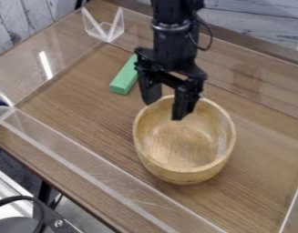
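Observation:
My black gripper [167, 93] hangs open over the back rim of a large beige bowl [184, 146], its fingers pointing down, with nothing visible between them. Behind it to the left, a green block [124, 76] lies on the wooden table [66, 127].
A clear wire-like stand [104, 25] is at the back left. The table's near left edge drops away to dark equipment [17, 215] below. The table to the left and right of the bowl is clear.

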